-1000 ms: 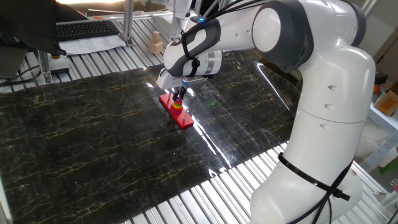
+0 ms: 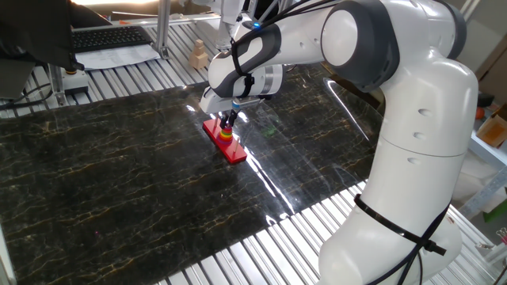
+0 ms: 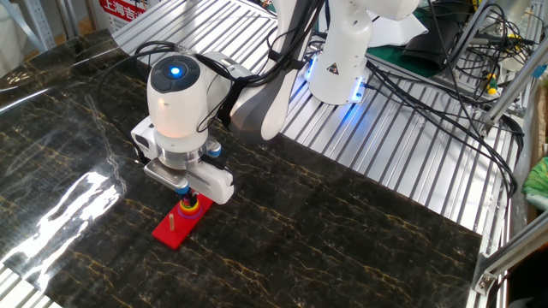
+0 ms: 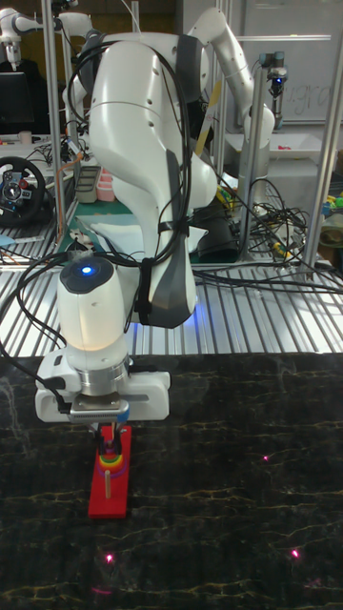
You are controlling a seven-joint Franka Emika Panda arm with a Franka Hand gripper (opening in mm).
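A long red base board lies on the dark marbled table top. Coloured rings, yellow and red among them, are stacked around the middle of it. One bare wooden peg stands up from the board's near part in the second exterior view. Directly over the stack, my gripper points down, its dark fingertips at the topmost ring. The fingers partly cover the top of the stack, and at this size I cannot make out whether they are closed on a ring.
The marbled table top is clear around the board. Beyond its edge, a small wooden block figure and a keyboard rest on the slatted metal surface. Black cables lie beside the arm's base.
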